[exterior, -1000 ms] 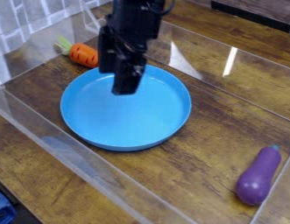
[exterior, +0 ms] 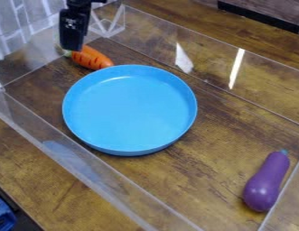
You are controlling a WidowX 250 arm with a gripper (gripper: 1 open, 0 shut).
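Observation:
An orange toy carrot [exterior: 91, 58] with a green top lies at the upper left of the wooden table, just behind a blue plate [exterior: 128, 108]. My dark gripper [exterior: 70, 43] is at the top left, above the carrot's green end, seen small against the clear wall; it looks open, though its fingers are small in this view. The blue plate is empty.
A purple toy eggplant [exterior: 266, 180] lies at the right front of the table [exterior: 212, 162]. Clear walls edge the workspace on the left and back. Bare wood surrounds the plate on the right and front.
My gripper has moved back and left, from over the blue plate to above the carrot at the upper left. The plate, carrot and eggplant look unmoved.

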